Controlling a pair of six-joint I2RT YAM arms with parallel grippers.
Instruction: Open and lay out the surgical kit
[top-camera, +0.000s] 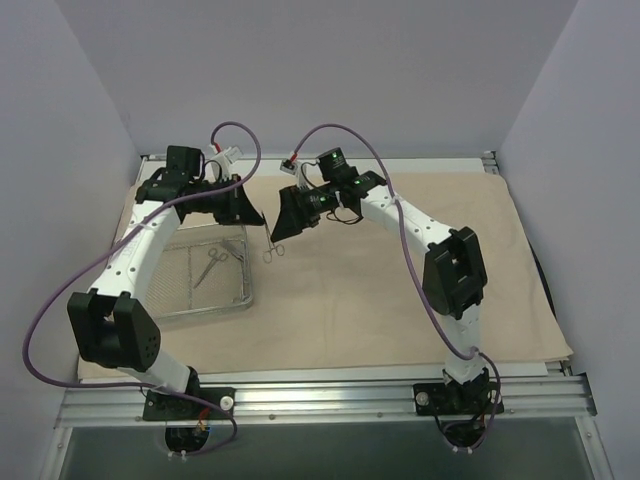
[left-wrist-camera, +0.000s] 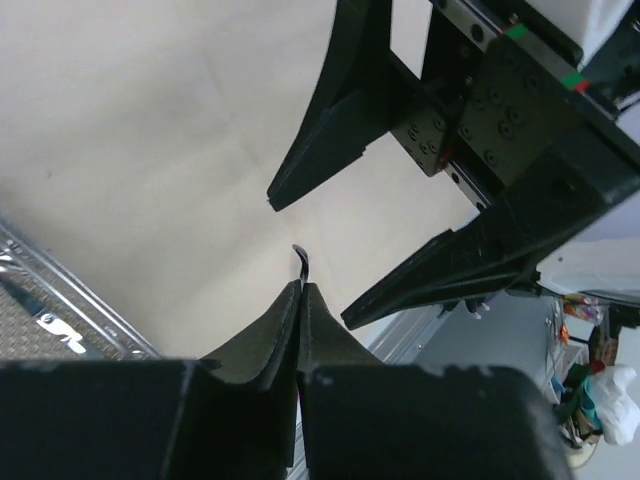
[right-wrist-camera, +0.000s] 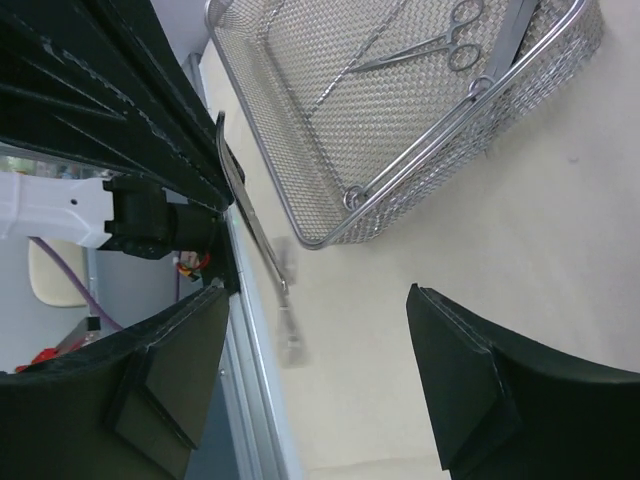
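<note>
Slim metal scissors (top-camera: 268, 236) hang from my left gripper (top-camera: 262, 221), just right of the tray, with their ring handles (top-camera: 274, 254) down. In the left wrist view the left fingers (left-wrist-camera: 325, 335) are shut on them; only a dark curved tip (left-wrist-camera: 302, 260) shows above. My right gripper is open, with nothing gripped. In the right wrist view the scissors' blurred lower end lies across the gap between its fingertips; whether it is at their depth I cannot tell. A wire-mesh tray (top-camera: 250, 285) holds another pair of scissors (top-camera: 210, 266) and further instruments.
The two grippers are very close together beside the tray's right wall. A beige cloth (top-camera: 420, 310) covers the table, bare to the right and in front. In the right wrist view, a flat blade-like tool (right-wrist-camera: 512, 40) leans in the tray near its wall.
</note>
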